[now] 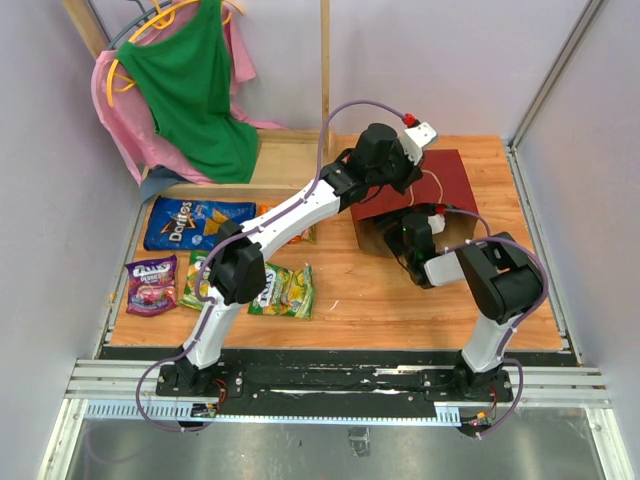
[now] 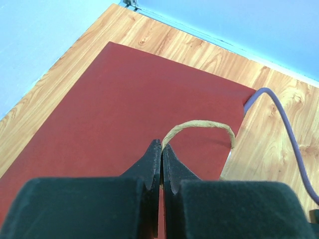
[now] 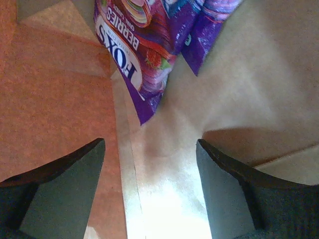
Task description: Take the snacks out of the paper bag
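Observation:
The red paper bag lies on its side at the right of the table, its brown mouth towards the front. My left gripper is shut at its twine handle, and the cord runs in between the fingertips. Inside the bag, my right gripper has its fingers spread, with only bare paper between them. Beyond its tips, a purple Fox's berries pack rests deeper in the bag, its pointed corner towards me. Another purple piece beside it may belong to the same pack or a second one.
At the left of the table lie a blue Doritos bag, a purple pack, green packs and a partly hidden orange pack. Clothes hang behind them. Table front centre is clear.

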